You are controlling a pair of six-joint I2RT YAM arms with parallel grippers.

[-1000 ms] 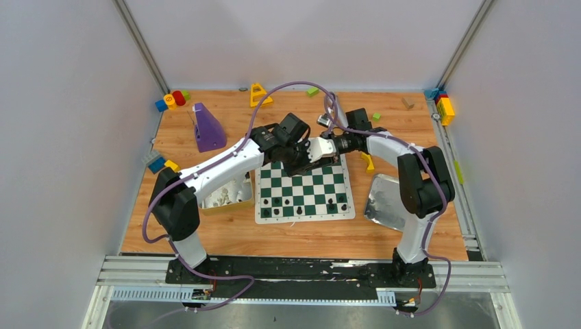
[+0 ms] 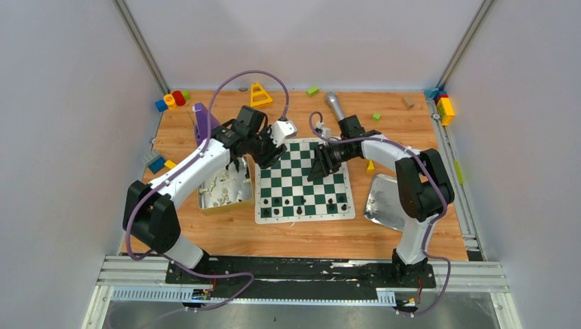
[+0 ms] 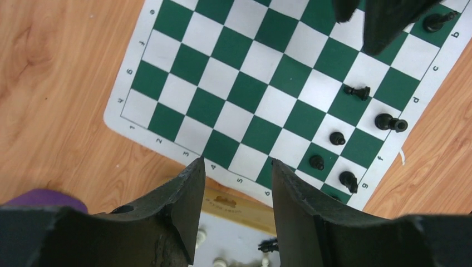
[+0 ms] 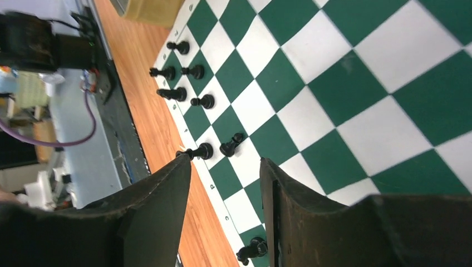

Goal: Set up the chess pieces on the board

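Note:
The green and white board (image 2: 276,183) lies mid-table, with several black pieces along its near side. One black pawn lies or leans at an angle, its head pointing away from the board's near edge, unlike the upright pawns beside it; the left wrist view shows this pawn (image 3: 357,92) too. Above the board, my right gripper is open, nothing between its fingers. My left gripper hangs over the board's left edge near the box, its fingers apart and empty. White pieces and a black piece (image 3: 270,245) show in the box.
The yellow-sided box (image 2: 226,208) stands left of the board. Behind it is a purple block (image 2: 201,122), partly behind the left arm. A metal tray (image 2: 386,204) lies to the right. Table in front of the board is clear.
My left arm has swung left, from the board's far middle towards the box. My right gripper has come lower over the board. A pawn now shows behind the near middle piece.

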